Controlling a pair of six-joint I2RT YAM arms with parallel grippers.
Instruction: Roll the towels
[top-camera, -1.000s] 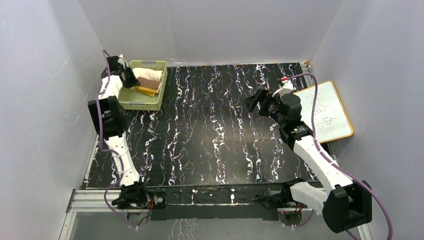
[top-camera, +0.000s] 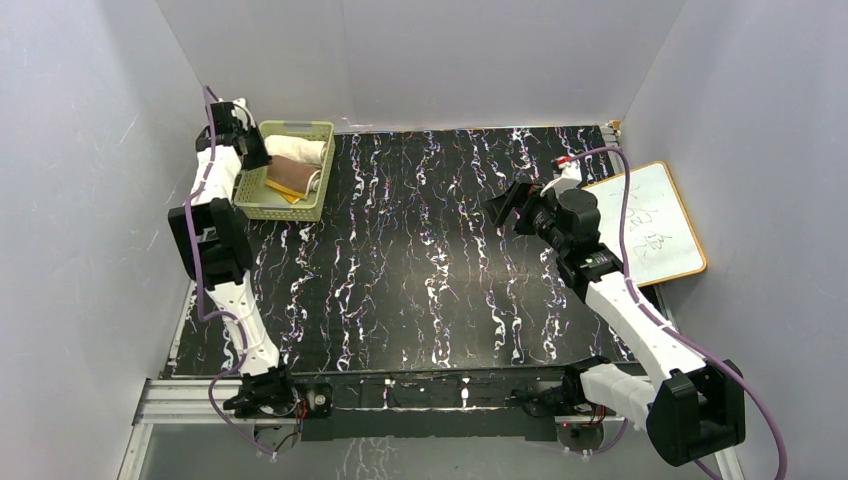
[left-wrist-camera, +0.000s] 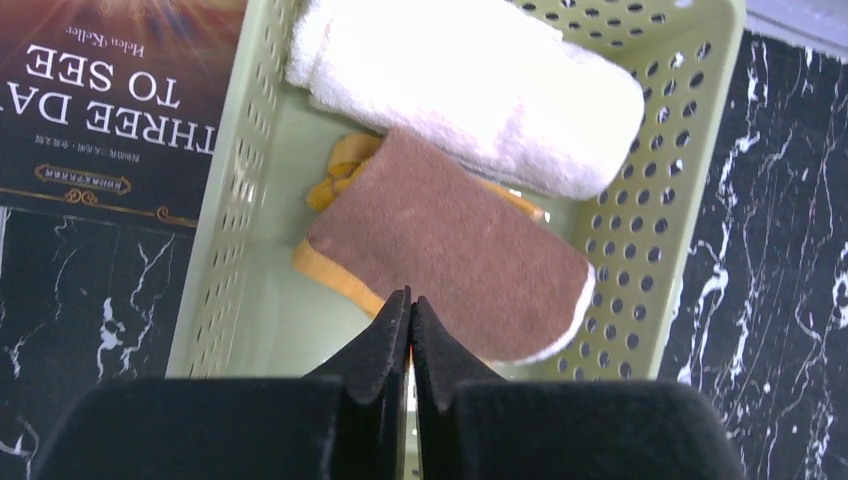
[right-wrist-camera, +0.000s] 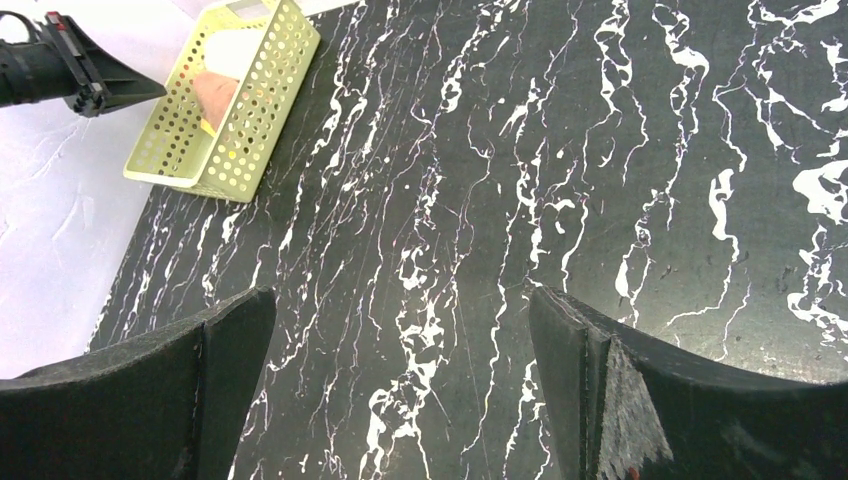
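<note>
In a green perforated basket (top-camera: 280, 209) at the back left lie a white towel (left-wrist-camera: 470, 90), a brown towel (left-wrist-camera: 445, 240) with a pale edge, and some yellow cloth (left-wrist-camera: 335, 185) partly under the brown one. My left gripper hangs over the basket's near-left part, above the brown towel, shut, with nothing clearly between its fingertips. My right gripper stands open and empty over the right side of the table, fingers apart.
The dark marbled table (top-camera: 410, 260) is clear through the middle. A whiteboard (top-camera: 652, 220) lies at the right beside the right arm. Walls stand close behind and left of the basket.
My left gripper has risen since about a second ago. The brown towel's lie has shifted slightly over the last second. The right arm is nearly unmoved.
</note>
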